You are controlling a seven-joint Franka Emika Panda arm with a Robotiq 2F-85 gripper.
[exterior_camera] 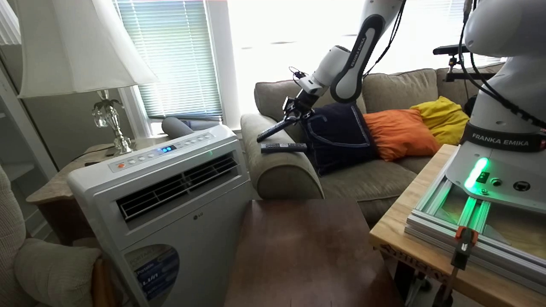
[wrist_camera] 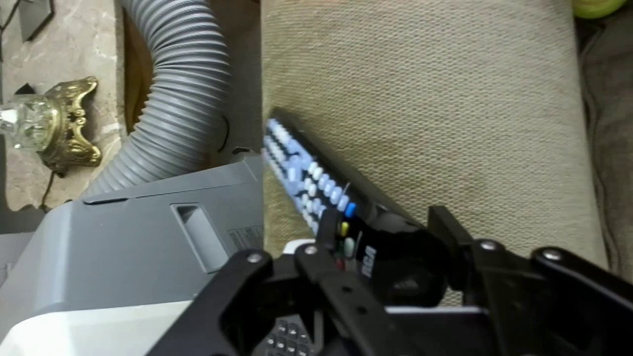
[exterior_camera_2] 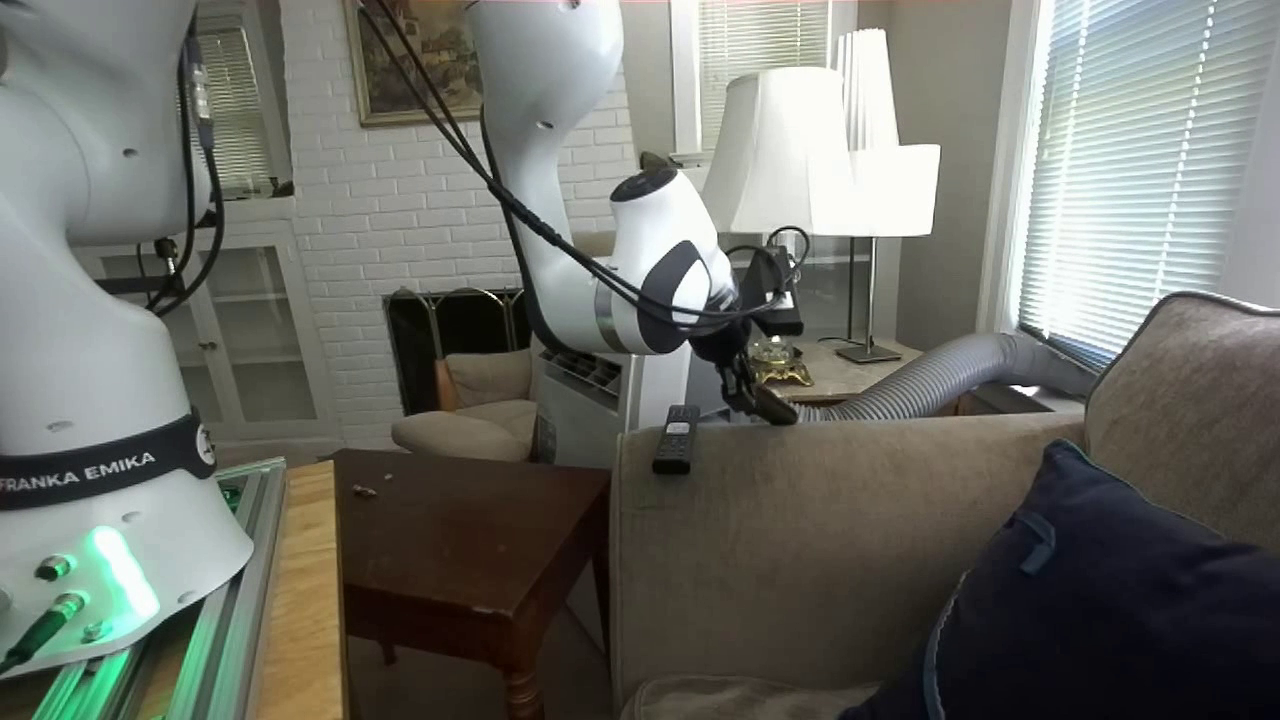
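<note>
A long black RCA remote (wrist_camera: pixel 409 258) slants across the sofa arm (wrist_camera: pixel 451 107) in the wrist view, its near end between the fingers of my gripper. The fingers stand apart, one on each side of it; whether both press on it cannot be told. In exterior view 1 the same remote (exterior_camera: pixel 272 131) slopes down from my gripper (exterior_camera: pixel 295 113), its far end low over the armrest. A second dark remote (exterior_camera: pixel 283 148) lies flat at the front of the armrest, also seen in exterior view 2 as a remote with buttons (exterior_camera_2: pixel 677 442).
The white air conditioner (exterior_camera: pixel 169 169) stands against the armrest's outer side, with a grey hose (wrist_camera: pixel 187 89) behind. A navy pillow (exterior_camera: pixel 340 134) rests inside the arm. The brown table (exterior_camera: pixel 307 245) in front looks clear in exterior view 1.
</note>
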